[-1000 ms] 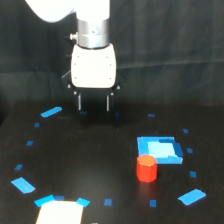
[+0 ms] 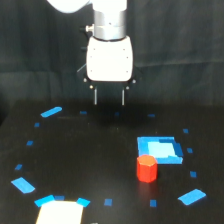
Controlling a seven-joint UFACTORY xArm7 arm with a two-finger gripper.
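Note:
My gripper point(image 2: 110, 97) hangs at the back of the black table, its two thin fingers apart with nothing between them. A red cylinder point(image 2: 147, 170) stands upright at the right of the table, well in front of the gripper. Right behind the cylinder is a shallow blue tray point(image 2: 176, 157) with a light blue inside. The cylinder covers the tray's near left corner from this view; whether they touch I cannot tell. A pale box with an orange edge point(image 2: 60, 212) is cut off by the bottom edge of the view.
Blue tape strips lie flat on the table, among them one at the left point(image 2: 22, 185) and one at the right point(image 2: 192, 197). Several small blue marks are scattered around. The table's middle is otherwise bare.
The gripper has shifted to the right and slightly upward in the view, its fingers still apart. The cylinder, tray and pale box have stayed where they were.

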